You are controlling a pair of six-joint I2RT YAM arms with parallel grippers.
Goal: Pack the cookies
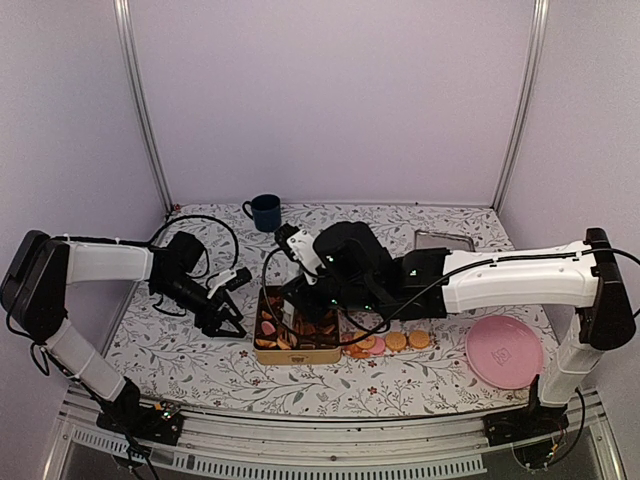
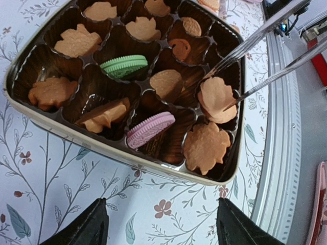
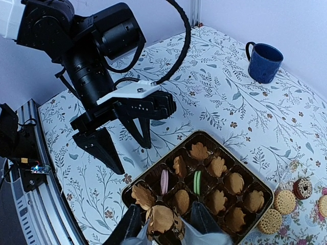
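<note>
The cookie box (image 1: 297,356) with its brown divided insert holds leaf cookies, a green cookie (image 2: 124,67), a pink cookie (image 2: 150,129) and others. My right gripper is down in a front compartment at a leaf cookie (image 2: 213,97), its thin metal tips on either side or on top of it; whether it grips is unclear. My left gripper stands open beside the box's left, above bare cloth, nothing between its fingers.
A blue mug (image 1: 265,212) stands at the back. Loose cookies (image 3: 284,201) lie right of the box. A pink plate (image 1: 504,351) is at front right, a metal tray (image 1: 443,239) at back right.
</note>
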